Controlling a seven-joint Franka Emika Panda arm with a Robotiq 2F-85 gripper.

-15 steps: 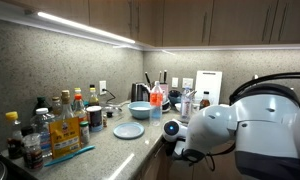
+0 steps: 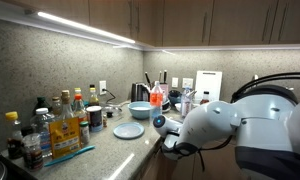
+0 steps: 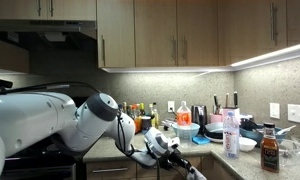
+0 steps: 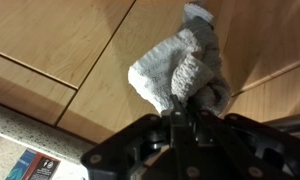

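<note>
A crumpled grey cloth (image 4: 170,65) hangs in front of wooden cabinet fronts in the wrist view. My gripper is shut on it, with the bunched fabric gathered at the dark fingers and a loose part spreading beyond them. In exterior view 2 a pale bit of the cloth (image 3: 195,174) shows at the bottom edge, just below the gripper (image 3: 183,163). The arm (image 2: 205,125) reaches past the counter's front edge in exterior view 1, where the cloth cannot be made out.
The counter (image 2: 115,150) carries several bottles, a light-blue plate (image 2: 129,130), a blue bowl (image 2: 140,110) and a tall clear bottle (image 2: 156,101). Cabinet doors (image 4: 65,35) lie close beneath the gripper. In exterior view 2 a sauce bottle (image 3: 270,148) stands at the right.
Over the last second the arm's wrist has shifted left and slightly up in exterior view 1. The things on the counter have stayed where they were.
</note>
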